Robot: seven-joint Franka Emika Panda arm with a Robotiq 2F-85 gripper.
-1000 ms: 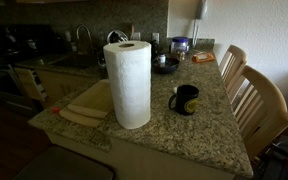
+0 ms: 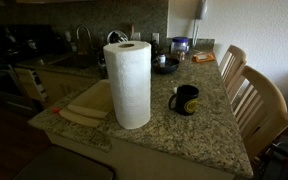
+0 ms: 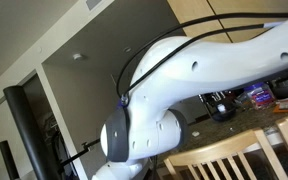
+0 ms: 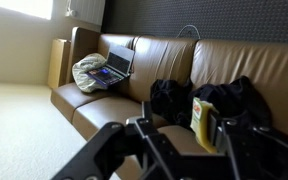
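In the wrist view my gripper shows as dark fingers, standing apart at the bottom of the picture. A pale strip with an orange-red patch point(image 4: 200, 124) sits by the right finger; whether it is part of the gripper or a separate thing is unclear. Beyond the fingers is a brown leather sofa. On the counter point(image 2: 209, 120) in exterior view 1 stand a tall white paper towel roll point(image 2: 132, 88) and, to its right, a black mug point(image 2: 185, 100) with a yellow emblem. Exterior view 2 shows the white arm point(image 3: 169, 95), but the gripper is not visible there.
Left of the roll lies a light cutting board point(image 2: 88, 104). Farther back are a dark bowl point(image 2: 166, 66) and a lidded jar point(image 2: 179, 47). Wooden chairs point(image 2: 262, 112) line the counter's right side. A laptop point(image 4: 114, 66) and dark clothing point(image 4: 242, 100) rest on the sofa point(image 4: 169, 60).
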